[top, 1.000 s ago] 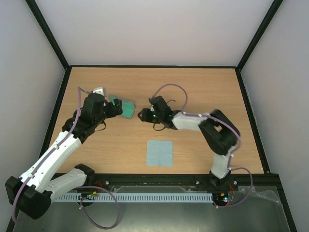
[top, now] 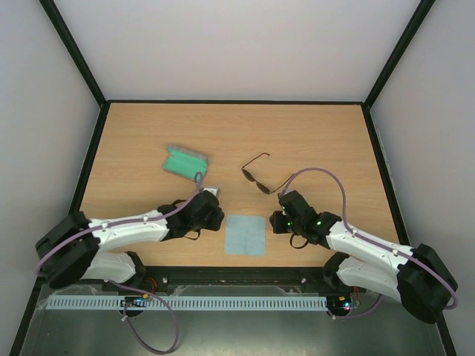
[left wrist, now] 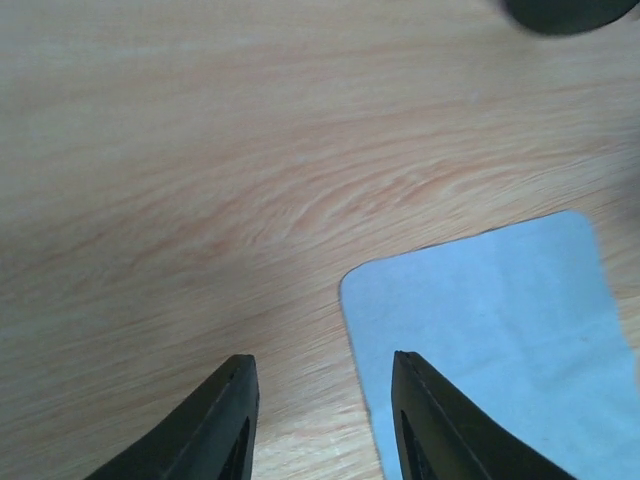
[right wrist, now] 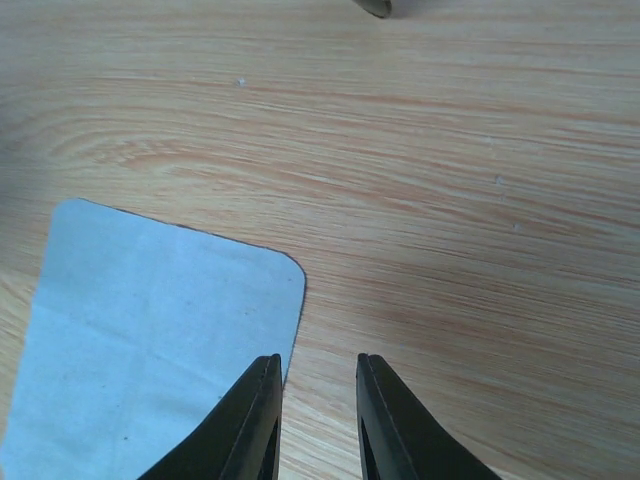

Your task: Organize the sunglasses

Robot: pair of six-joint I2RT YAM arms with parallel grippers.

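Dark sunglasses (top: 257, 181) lie on the table behind my right gripper, their arms unfolded. Back left of centre is a green case (top: 185, 162), its inside hidden at this size. A light blue cloth (top: 245, 241) lies flat between the two grippers; its corner edge shows in both wrist views. My left gripper hovers at the cloth's left side, fingers parted and empty. On the cloth's right side, my right gripper is likewise parted over bare wood and the cloth's edge, holding nothing.
Wide bare wood (top: 312, 133) surrounds the sunglasses and the case. A black frame (top: 237, 101) and pale walls bound the table. Both arms stand close together, with only the cloth's width between the grippers.
Both grippers have come toward the front: the left moved right and forward from beside the green case, the right moved right and forward. The case, sunglasses and cloth stayed put.
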